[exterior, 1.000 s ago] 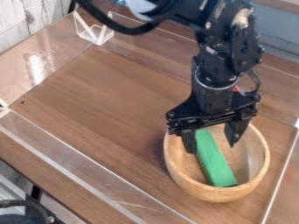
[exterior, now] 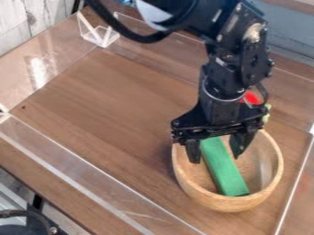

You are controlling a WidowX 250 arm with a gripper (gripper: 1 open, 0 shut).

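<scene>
A green block (exterior: 226, 171) lies lengthwise inside a light wooden bowl (exterior: 267, 189) at the lower right of the camera view. My black gripper (exterior: 216, 149) is over the back-left part of the bowl, its fingers apart, open around the upper end of the block. Whether the fingers touch the block cannot be seen clearly.
A red object (exterior: 252, 98) is partly hidden behind my arm at the right. The wooden table (exterior: 98, 119) is clear to the left, bordered by clear plastic strips, with a clear plastic bracket at the back left.
My gripper has shifted slightly down and left over the last second, uncovering a little more of the red object. The block and bowl look unmoved.
</scene>
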